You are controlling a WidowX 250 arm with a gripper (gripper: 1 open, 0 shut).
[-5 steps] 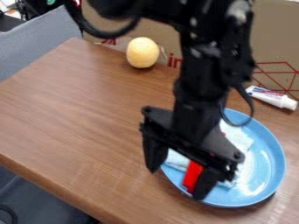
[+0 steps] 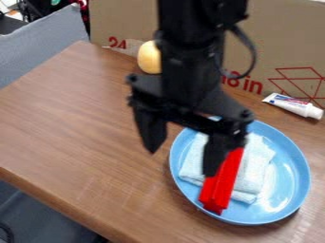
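My black gripper (image 2: 185, 142) hangs large in the middle of the view, open, over the left part of a light blue plate (image 2: 291, 176). A red bar-shaped object (image 2: 219, 188) lies on a folded white cloth (image 2: 254, 174) on the plate, below and right of the gripper. No object shows held between the fingers.
A white toothpaste tube (image 2: 294, 104) lies at the back right. A yellow object (image 2: 148, 59) sits behind the arm, partly hidden. A cardboard box (image 2: 280, 47) stands at the back. The wooden table's left part (image 2: 64, 123) is clear; its near left edge drops away.
My gripper has risen and moved slightly left from over the plate, uncovering more of the red object and the cloth, which remain on the plate.
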